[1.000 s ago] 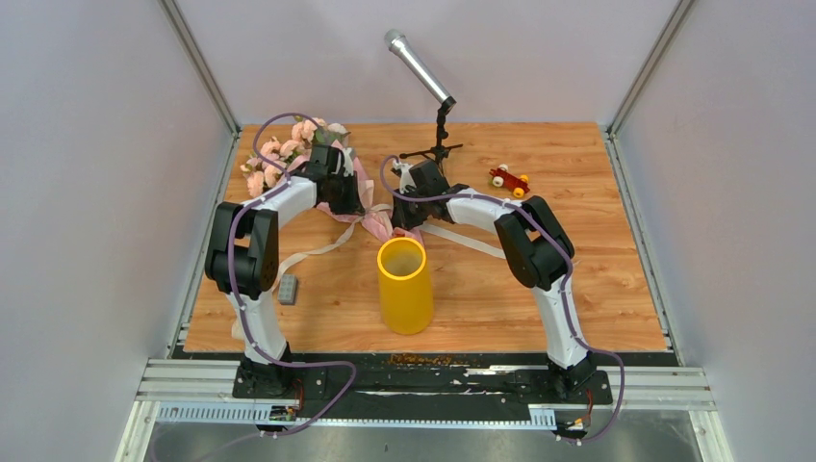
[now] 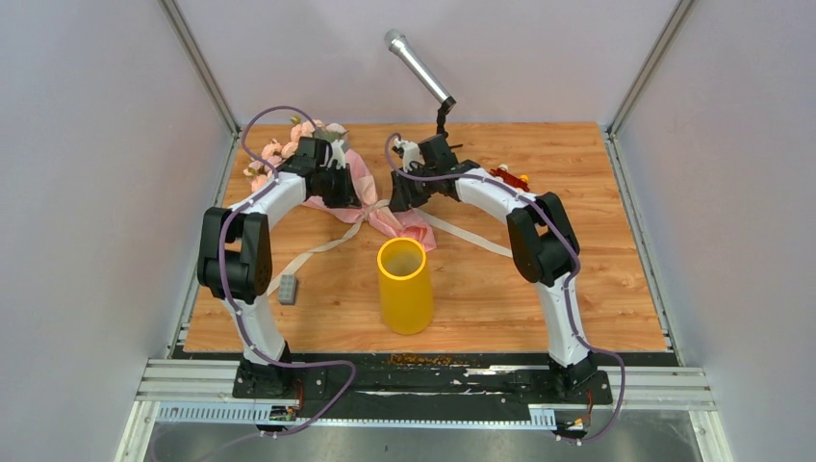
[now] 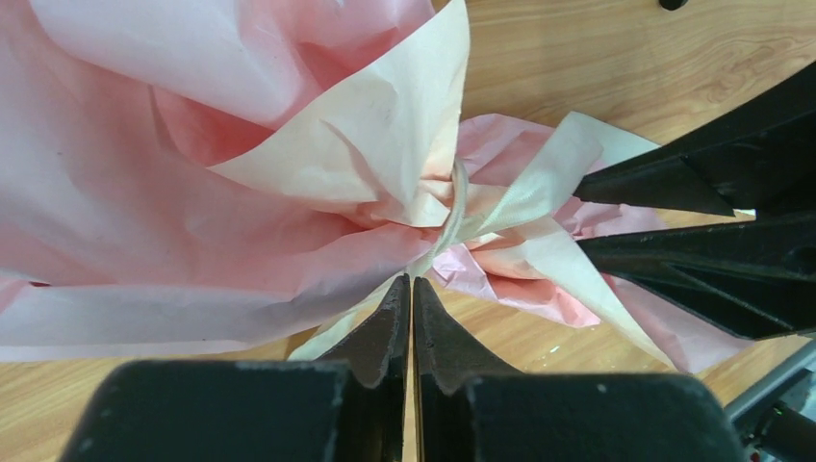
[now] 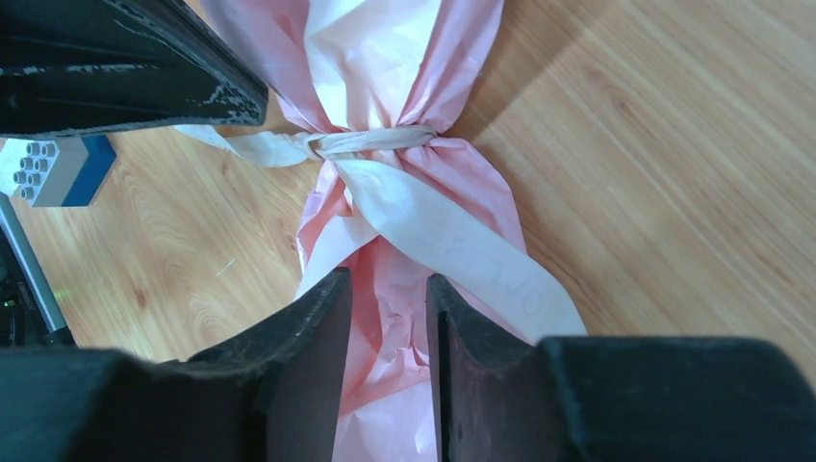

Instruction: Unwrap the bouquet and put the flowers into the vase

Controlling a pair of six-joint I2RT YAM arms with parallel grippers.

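Observation:
The pink flowers (image 2: 272,150) lie at the back left, wrapped in pink paper (image 3: 241,231) tied with a pale ribbon (image 4: 375,138). Over the wrapping, left of the tie, my left gripper has only a narrow gap between its fingertips, and nothing shows in it. My right gripper is on the other side of the tie, above the wrapping's tail. Its fingers stand apart, with pink paper visible in the gap; whether the paper is between or below them is unclear. In the top view, the yellow vase (image 2: 406,298) stands upright in front of both grippers.
A grey block (image 2: 288,290) lies at front left. Behind the right arm, a red toy (image 2: 508,178) is partly hidden. A silver microphone (image 2: 420,67) rises on a stand at the back. Front right of the table (image 2: 597,298) is clear.
My right gripper has shifted towards the back. The left arm has moved slightly left. The wrapping's tail has shifted and shows more to the right, and the right arm now covers part of the toy.

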